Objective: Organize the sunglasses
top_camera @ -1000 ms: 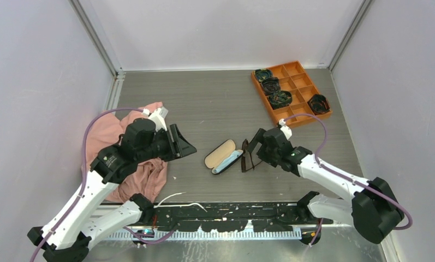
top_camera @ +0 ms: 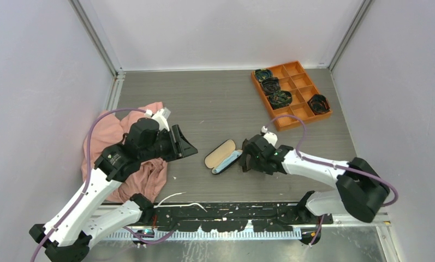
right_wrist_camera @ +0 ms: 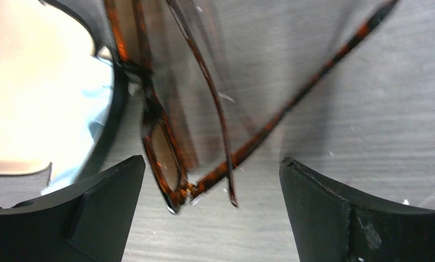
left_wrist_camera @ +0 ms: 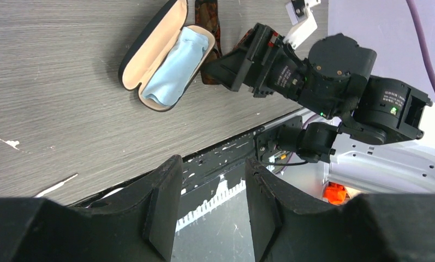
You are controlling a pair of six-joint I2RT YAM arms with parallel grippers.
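Note:
Brown tortoiseshell sunglasses (right_wrist_camera: 166, 158) lie on the table beside the glasses case, their temple arms spread. My right gripper is open low over them, and the frame's corner and a temple show between its fingers, not gripped. From above, that gripper (top_camera: 246, 156) largely covers the sunglasses; the left wrist view shows part of their dark frame (left_wrist_camera: 208, 16). The open case (top_camera: 220, 155) has a light blue cloth (left_wrist_camera: 177, 68) inside. My left gripper (top_camera: 186, 146) hangs left of the case, its fingers apart with nothing between them (left_wrist_camera: 214, 185).
An orange compartment tray (top_camera: 283, 121) stands at the back right; several compartments hold dark coiled items (top_camera: 280, 99), others are empty. A pink cloth (top_camera: 149, 177) lies crumpled under the left arm. The table's back middle is clear.
The right gripper has moved left and slightly down in the top view, until it covers the sunglasses. My left arm has barely moved; the case and tray look the same.

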